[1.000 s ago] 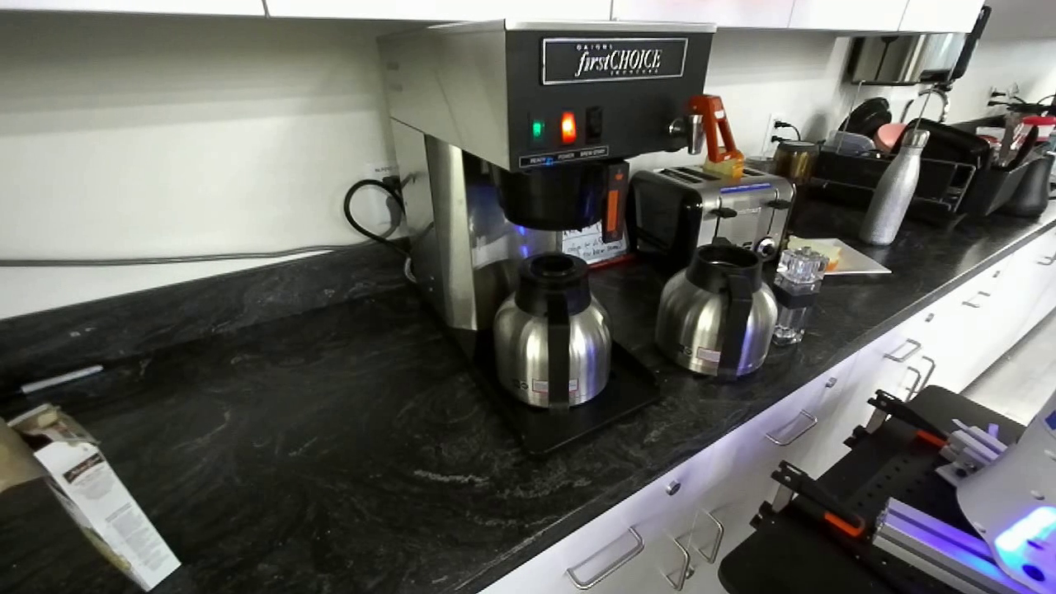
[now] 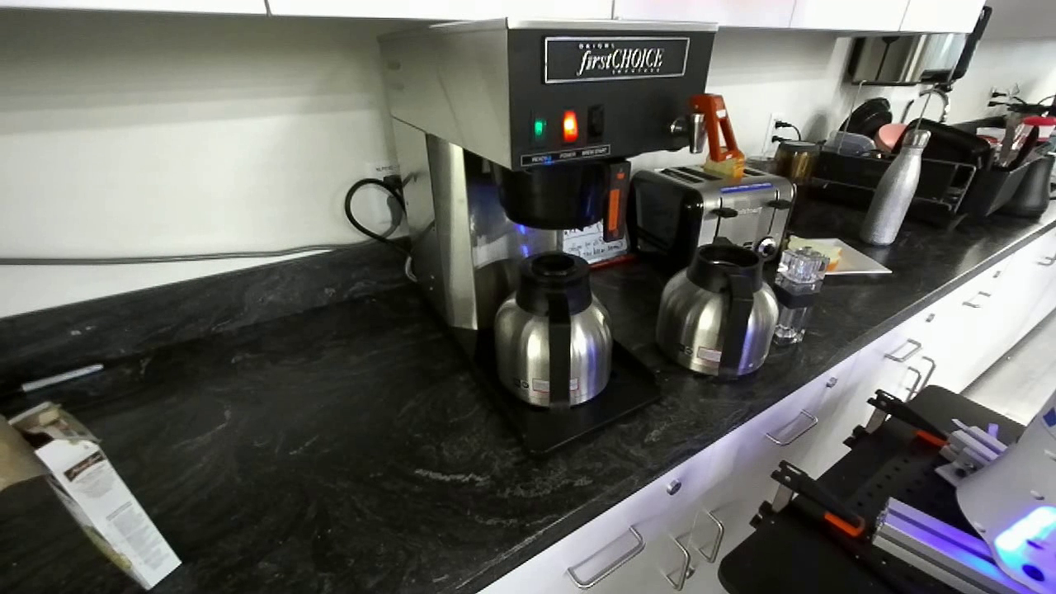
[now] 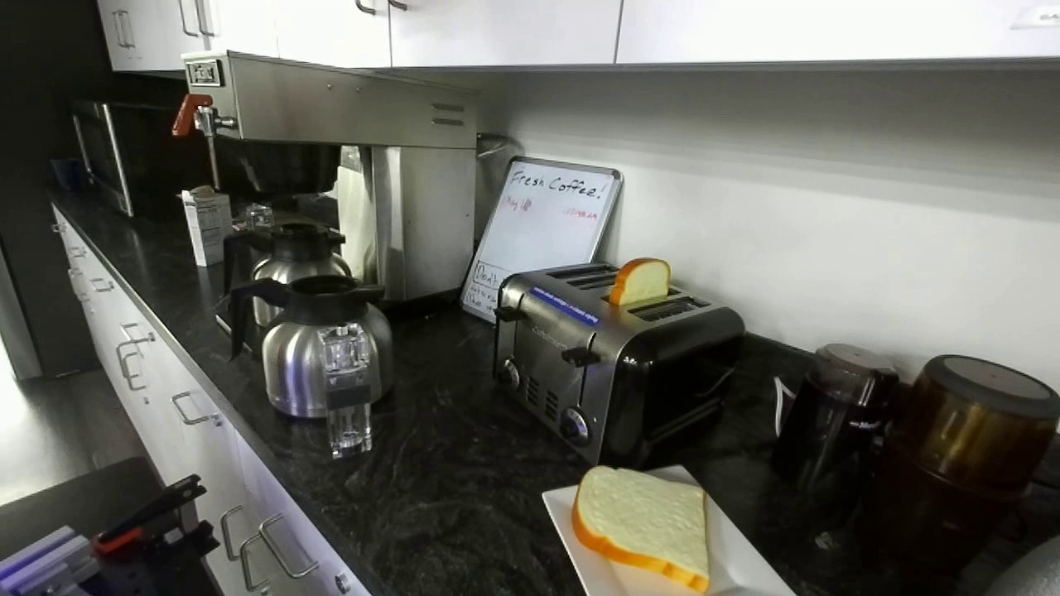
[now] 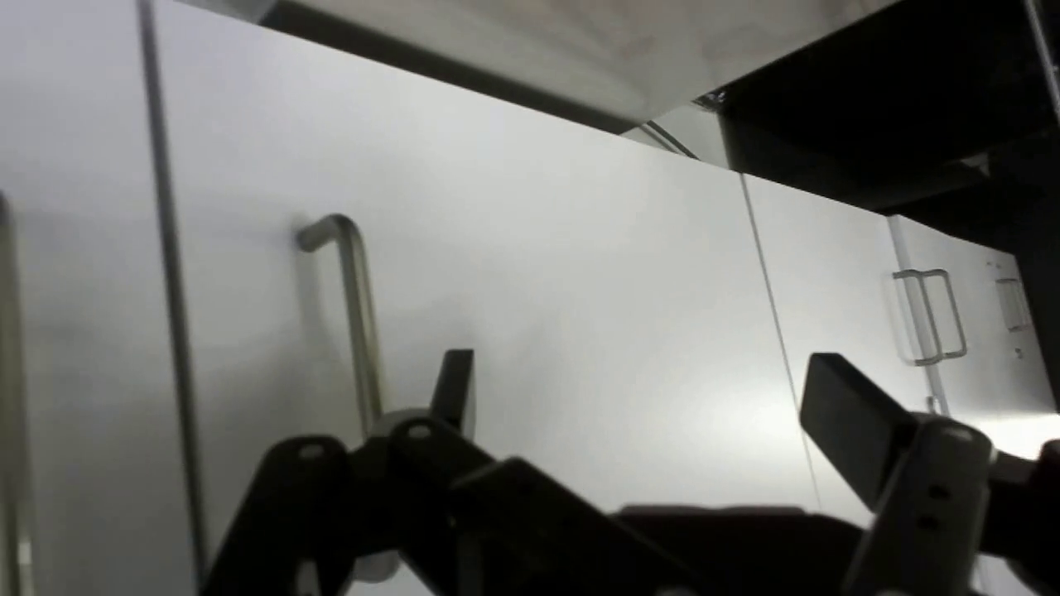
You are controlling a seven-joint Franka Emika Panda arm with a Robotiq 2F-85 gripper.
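In the wrist view my gripper is open, its two dark fingers wide apart with nothing between them. Behind it stands a white cabinet door [image 4: 596, 298] with a metal handle [image 4: 355, 308] to the left of the fingers. Neither exterior view shows the gripper; exterior view 1 has only the arm's pale base [image 2: 1020, 505] at the lower right. On the dark counter, one steel carafe [image 2: 594, 346] stands on the coffee maker's [image 2: 614, 109] base and a second carafe [image 2: 683, 317] beside it. A toaster [image 3: 616, 338] holds an upright slice of bread [image 3: 641, 281].
A clear grinder [image 3: 348, 437] stands close to the second carafe. Bread [image 3: 646, 521] lies on a white plate [image 3: 735, 541]. An opened carton [image 2: 114, 510] and a pen [image 2: 61, 378] are at the counter's left. Much of the left counter [image 2: 297, 426] is bare.
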